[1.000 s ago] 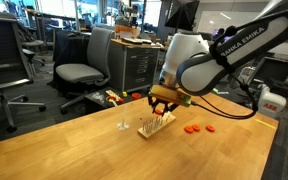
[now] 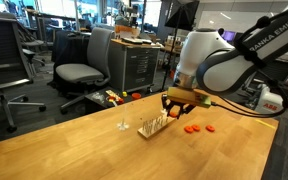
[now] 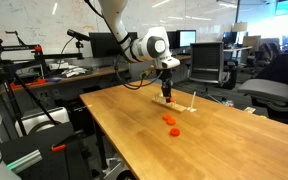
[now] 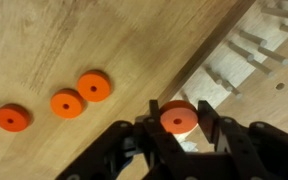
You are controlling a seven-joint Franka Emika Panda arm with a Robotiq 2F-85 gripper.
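Note:
My gripper is shut on an orange disc (image 4: 179,119) with a small centre hole, gripped at its sides. A wooden pegboard (image 4: 259,75) with several upright pegs lies just beyond the fingers in the wrist view. The held disc is over or near the board's edge; its exact height cannot be told. In exterior view 1 the gripper (image 2: 172,105) hangs at the right end of the pegboard (image 2: 154,128). Three more orange discs lie flat on the table to the left in the wrist view.
The wooden table (image 2: 74,150) is broad and clear on the left and in front. A thin white upright item (image 2: 122,120) stands left of the pegboard. Office chairs (image 2: 84,72) and a dark drawer cabinet (image 2: 134,65) stand behind the table.
Over the last second my gripper has shifted a little to the right in exterior view 1, towards the board's right end. The loose discs and the board look unmoved.

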